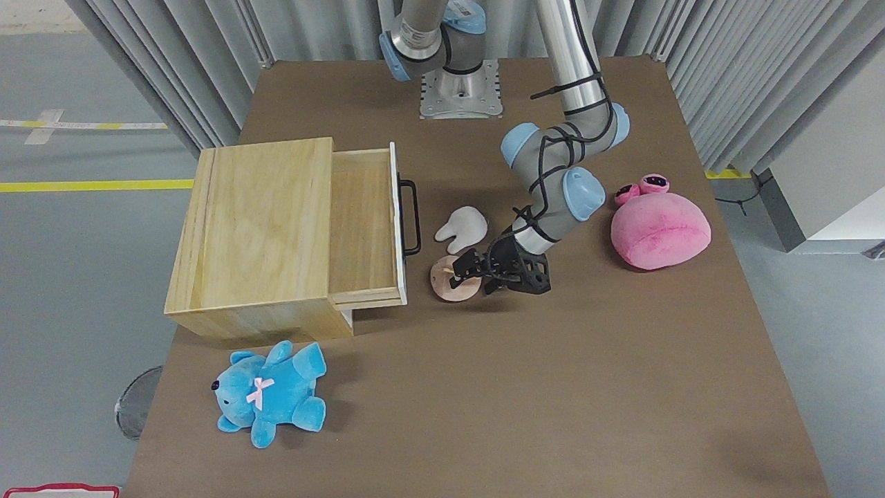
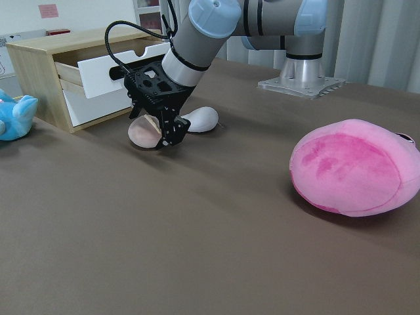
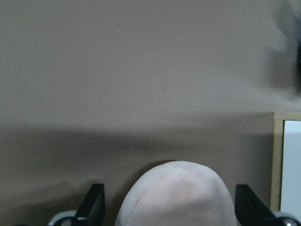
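Note:
My gripper [image 1: 473, 278] is low over a pale pink round plush disc [image 1: 444, 285], right of the wooden cabinet [image 1: 246, 232] with its drawer [image 1: 361, 224] pulled out. In the wrist view the open fingers straddle the disc [image 3: 177, 197]. In the left view the disc [image 2: 142, 133] lies on the table under the gripper. A white soft piece [image 1: 462, 227] lies just behind it.
A blue teddy bear [image 1: 278, 394] lies at the front left. A pink plush toy [image 1: 661, 228] sits to the right. The table's front middle and right [image 1: 564, 398] are clear.

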